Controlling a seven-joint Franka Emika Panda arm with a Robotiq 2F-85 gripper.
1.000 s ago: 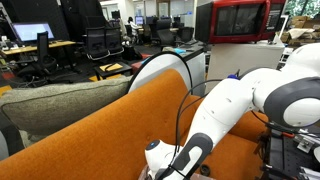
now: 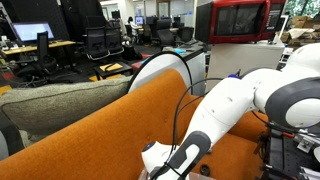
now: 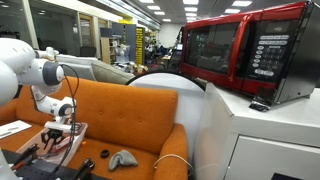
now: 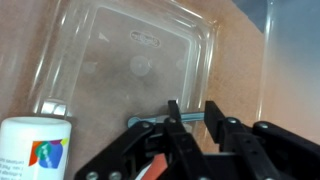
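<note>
My gripper is open, its dark fingers [image 4: 172, 109] pointing down into a clear plastic container [image 4: 130, 25]. A thin teal item [image 4: 150, 119] lies on the container floor and runs across between the fingertips; whether they touch it cannot be told. Something red [image 4: 155, 167] shows below, partly hidden by the gripper. At the lower left stands a white bottle [image 4: 30, 135] with a colourful label. In exterior view 2 the arm's wrist [image 3: 52, 112] hangs over the clear bin [image 3: 80, 140] on the orange couch. The fingertips are out of sight in exterior view 1.
The couch back [image 3: 120, 105] rises behind the bin. A grey cloth [image 3: 122, 160] and small dark objects [image 3: 104, 154] lie on the seat to the right. A white cabinet with a red microwave [image 3: 215, 45] on top stands further right.
In exterior view 1 the wrist has shifted slightly down and its tilt has changed a little. The couch and background look the same.
</note>
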